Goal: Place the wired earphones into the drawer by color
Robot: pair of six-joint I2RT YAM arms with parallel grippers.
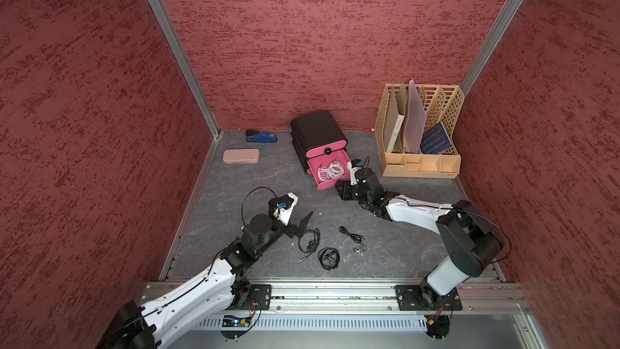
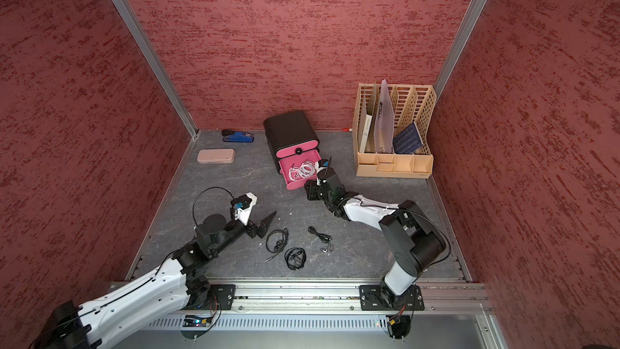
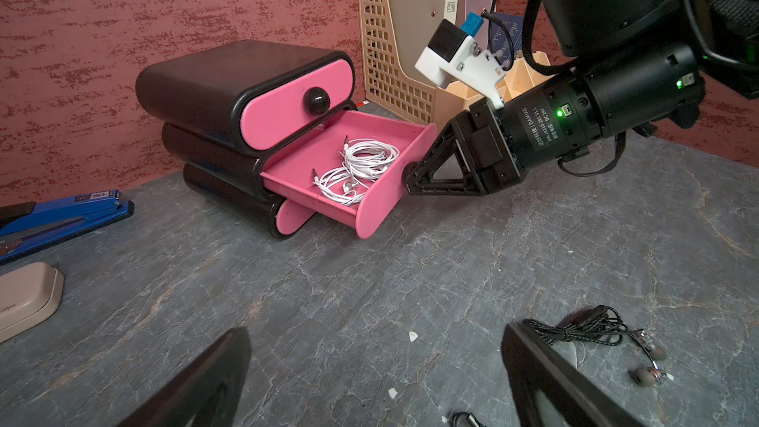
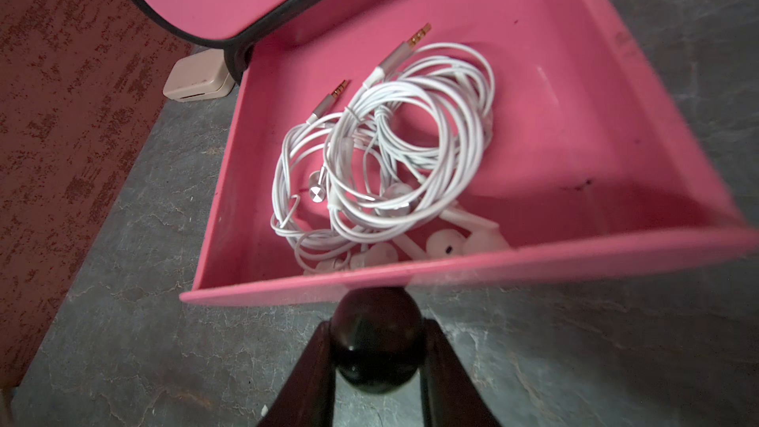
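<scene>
A pink drawer (image 3: 395,131) is pulled out of the black cabinet (image 3: 237,71). White wired earphones (image 4: 411,134) lie coiled inside it, one coil over another. My right gripper is shut on the drawer's black round knob (image 4: 378,332). Several black wired earphones lie on the tabletop near its front: a looped one (image 1: 310,241), a round coil (image 1: 328,258) and a bundled one (image 1: 352,235). My left gripper (image 1: 302,226) stands open above the table beside the looped one, with nothing between its fingers.
At the back left are a pink case (image 1: 241,155) and a blue stapler (image 1: 261,136). A wooden file rack (image 1: 421,166) with folders stands at the back right. Bare tabletop lies between the cabinet and the black earphones.
</scene>
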